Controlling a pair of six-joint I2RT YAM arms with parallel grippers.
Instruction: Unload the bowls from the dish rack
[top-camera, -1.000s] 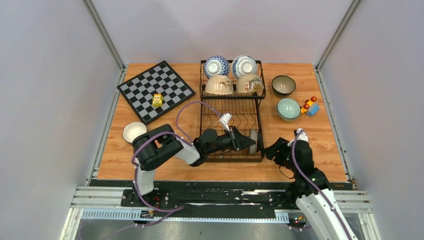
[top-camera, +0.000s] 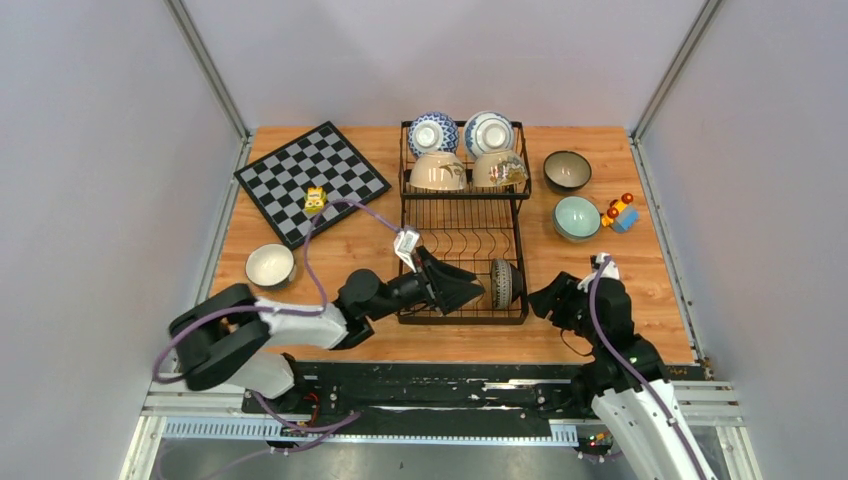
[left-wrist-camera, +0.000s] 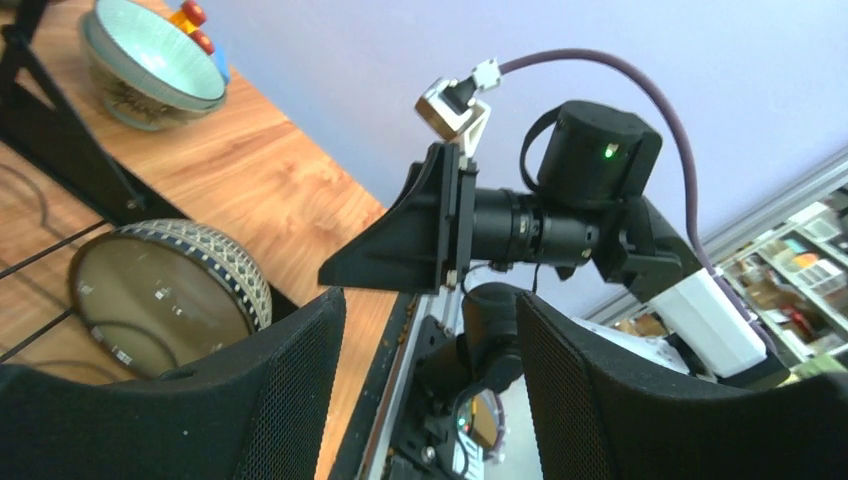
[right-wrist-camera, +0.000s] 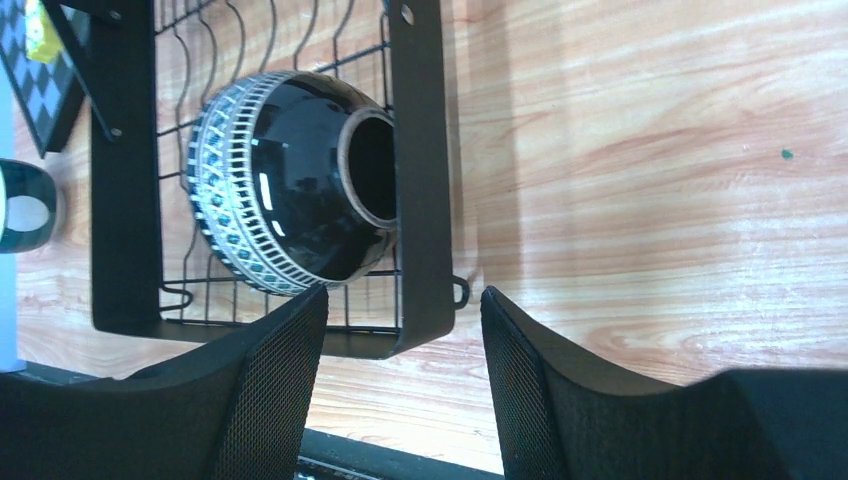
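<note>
A dark bowl with a patterned rim band stands on its side at the lower right of the black dish rack. In the left wrist view, the pale inside of this bowl faces me. From the right wrist view, its glossy black outside leans by the rack's side bar. My left gripper hovers over the lower rack, left of the bowl, open and empty. Just outside the rack's right side is my right gripper, also open. On the upper tier sit blue-and-white bowls and beige bowls.
A dark bowl, a light green bowl and a toy stand right of the rack. To its left are a chessboard with a yellow item and a white bowl. Wood is bare at the front right.
My left gripper has drawn back leftward from the patterned bowl, and its arm has swung out to the left. The bowl is in nearly the same place. My right arm has stayed still.
</note>
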